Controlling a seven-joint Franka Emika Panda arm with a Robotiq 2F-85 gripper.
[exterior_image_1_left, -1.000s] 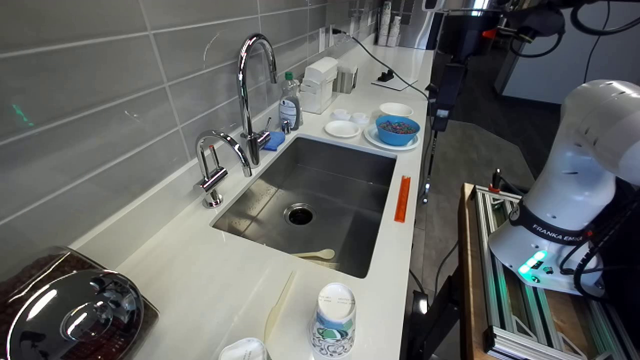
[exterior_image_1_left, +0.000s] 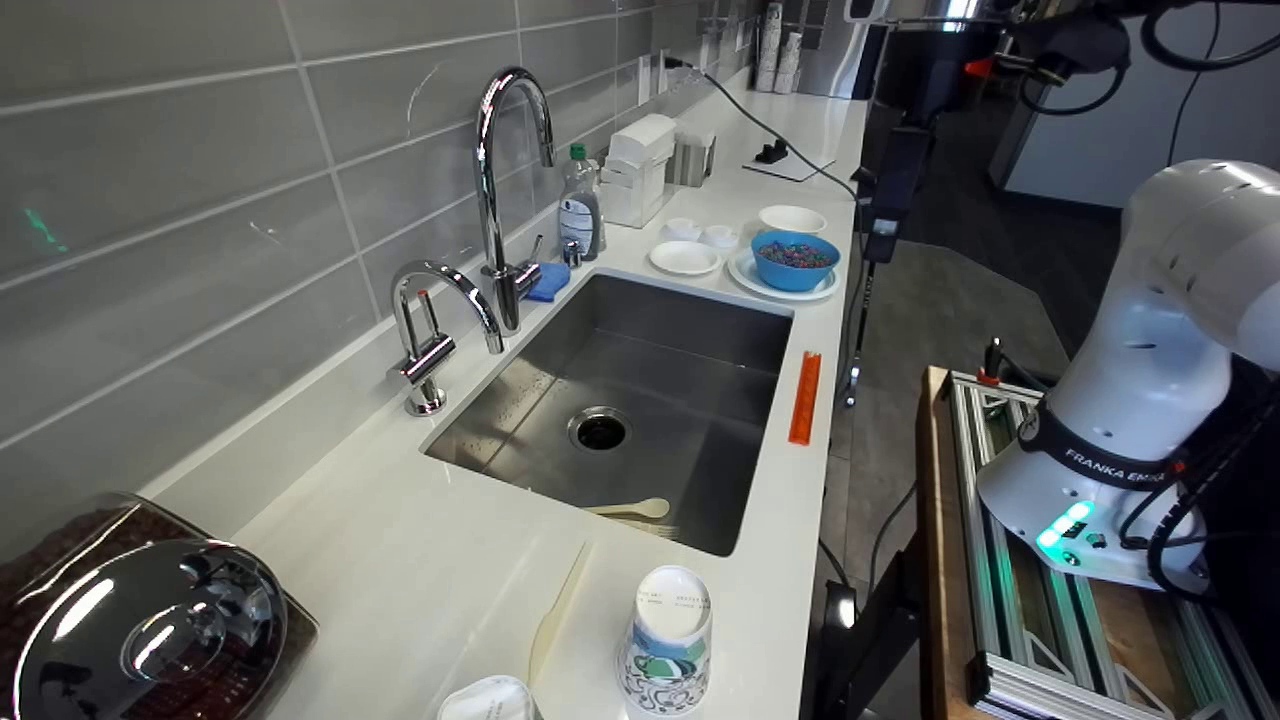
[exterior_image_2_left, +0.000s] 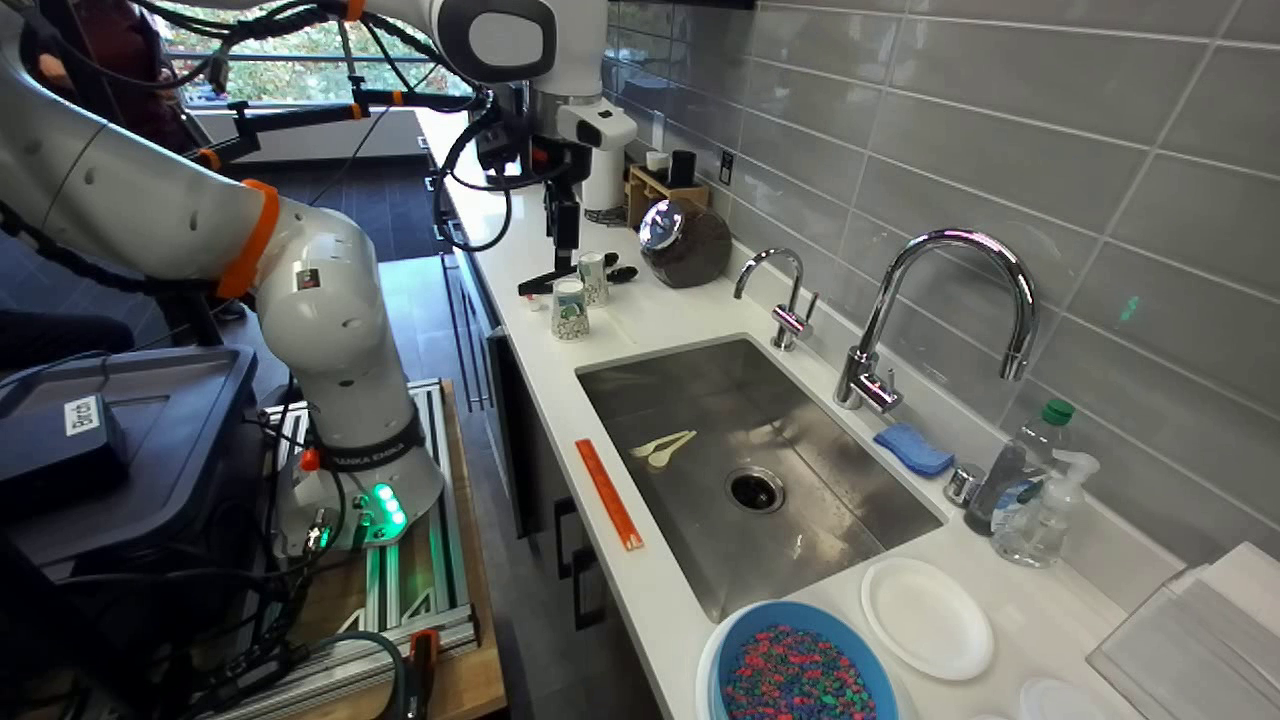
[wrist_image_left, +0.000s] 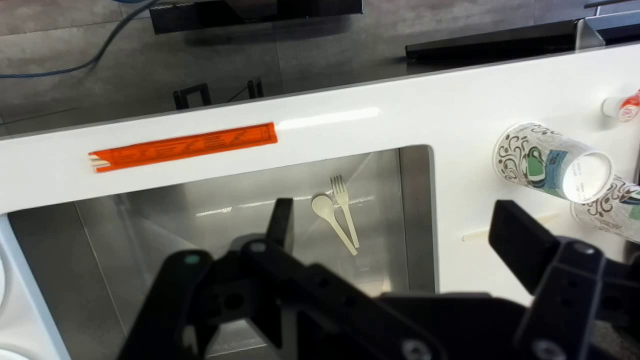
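Note:
In the wrist view my gripper is open, its two black fingers wide apart with nothing between them. It hangs above the sink's edge. Below, a pale spoon (wrist_image_left: 324, 207) and fork (wrist_image_left: 342, 201) lie side by side in the steel sink (wrist_image_left: 168, 180). A pale knife (wrist_image_left: 480, 234) rests on the counter, partly covered by a finger. Two patterned paper cups stand upside down beside it, a nearer one (exterior_image_2_left: 570, 310) and a farther one (exterior_image_2_left: 593, 277). Along the front counter strip lies an orange packet (wrist_image_left: 186, 148) with chopstick ends showing.
Two chrome faucets (exterior_image_2_left: 936, 246) (exterior_image_2_left: 768, 266) rise behind the sink. A blue bowl (exterior_image_1_left: 792, 278) of colourful pieces sits on a plate at the sink's far end. A lidded dark container (exterior_image_1_left: 156, 630) stands by the wall. The counter between container and sink is mostly bare.

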